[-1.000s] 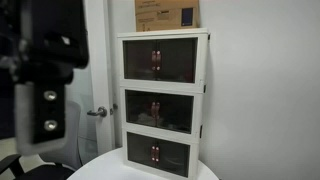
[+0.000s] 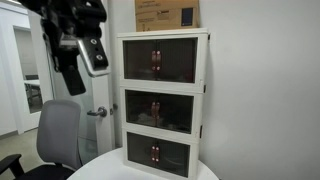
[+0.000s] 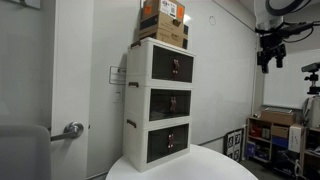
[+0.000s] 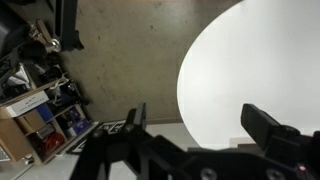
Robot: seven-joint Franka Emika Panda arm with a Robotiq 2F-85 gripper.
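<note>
A white cabinet [image 2: 119,90] stands on a round white table [image 3: 215,165], stacked in three sections. All its dark doors with reddish-brown handles look shut. My gripper is open over the floor and table edge, nothing between its black fingers. In exterior view 2 the gripper [image 3: 272,65] hangs high at the right, well apart from the cabinet. Exterior view 1 has it close to the camera at the upper left. In the wrist view a bit of the cabinet shows at the bottom right.
A cardboard box [image 2: 167,15] sits on top of the cabinet. Bare tabletop [image 4: 250,65] lies in front of it. A grey chair [image 2: 58,130] and a door handle [image 3: 72,131] are to the left. Shelves [image 3: 275,135] with boxes stand at the far right.
In exterior view 1 my gripper has moved up and away from the camera and looks smaller now. The cabinet, its doors and the box have not moved.
</note>
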